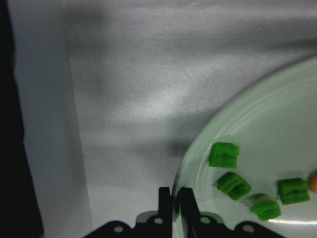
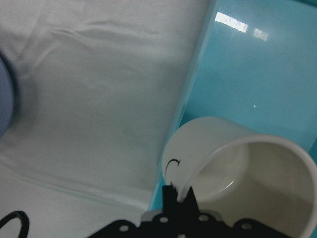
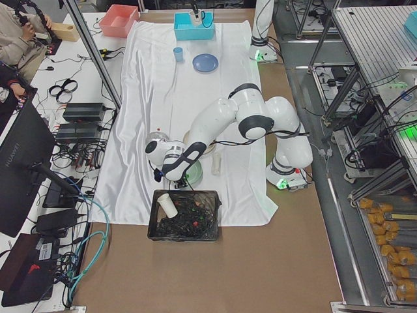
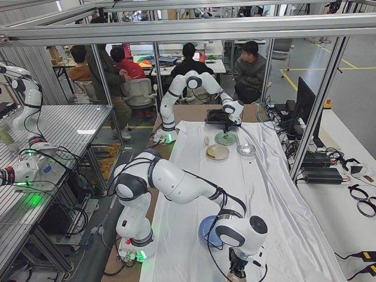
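Observation:
In the left wrist view my left gripper is at the rim of a pale green plate (image 1: 267,124), its fingers on either side of the rim; green pieces (image 1: 223,154) and an orange item lie on the plate. In the right wrist view my right gripper has the near rim of a white mug (image 2: 213,134) between its fingers. The mug is tilted, over a turquoise bin (image 2: 252,74). The camera left view shows that bin (image 3: 186,31) at the far end of the cloth.
A blue plate (image 3: 205,63) and blue cup (image 3: 178,54) stand near the bin. A black bin (image 3: 212,228) with a white cylinder (image 3: 167,205) sits beside the left arm. A beige plate (image 4: 218,154) and a silver dish (image 4: 247,150) lie near the green plate. Mid-cloth is clear.

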